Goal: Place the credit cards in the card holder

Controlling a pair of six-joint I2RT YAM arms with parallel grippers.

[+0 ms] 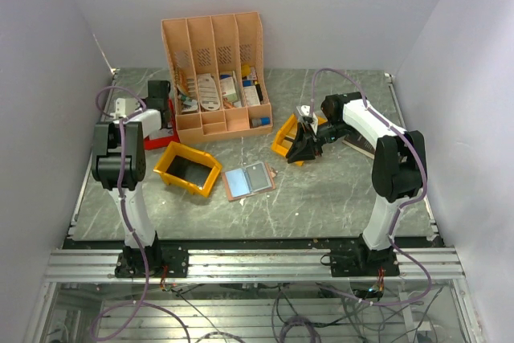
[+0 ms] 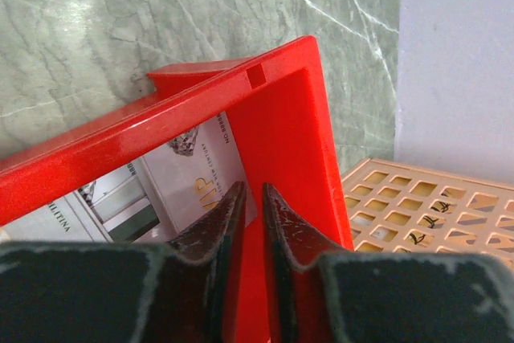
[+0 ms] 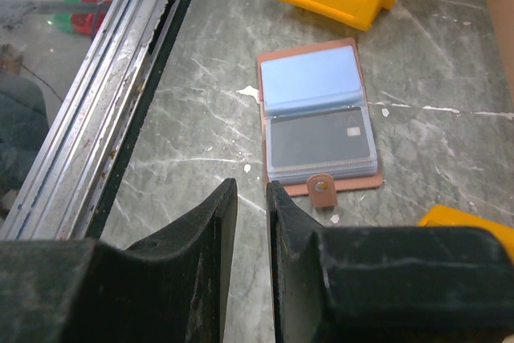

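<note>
My left gripper is down at the red box [image 2: 313, 150] at the far left of the table, its fingertips slightly parted at the cards [image 2: 201, 174] lying inside; whether anything is between them is unclear. The open card holder [image 1: 249, 180], with pale blue and grey sleeves, lies at the front middle and also shows in the right wrist view [image 3: 313, 78]. My right gripper hangs right of it, fingers a little apart with nothing between them.
A peach organizer [image 1: 213, 126] with mixed items stands at the back. A yellow bin [image 1: 173, 174] sits left of the holder, another [image 1: 285, 134] under the right arm. The front right of the table is clear.
</note>
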